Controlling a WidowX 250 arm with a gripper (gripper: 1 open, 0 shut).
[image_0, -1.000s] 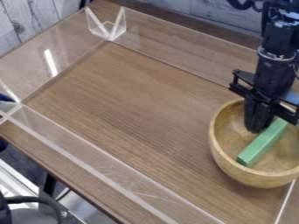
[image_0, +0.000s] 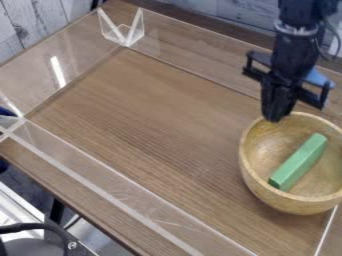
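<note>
The dark gripper (image_0: 278, 108) hangs at the upper right, just above and behind the rim of a tan round bowl (image_0: 251, 170); nothing shows between its fingers, and it looks shut. A green bar-shaped block (image_0: 297, 162) lies inside the bowl, slanting from upper right to lower left.
The wooden table top (image_0: 134, 130) is clear across the middle and left. A clear angular piece (image_0: 122, 30) sits at the back left. Clear strips edge the table at the left and front. Dark cables (image_0: 34, 240) lie at the lower left.
The gripper has moved up and to the left, from over the bowl's inside to behind its rim. The bowl and green block look in about the same place.
</note>
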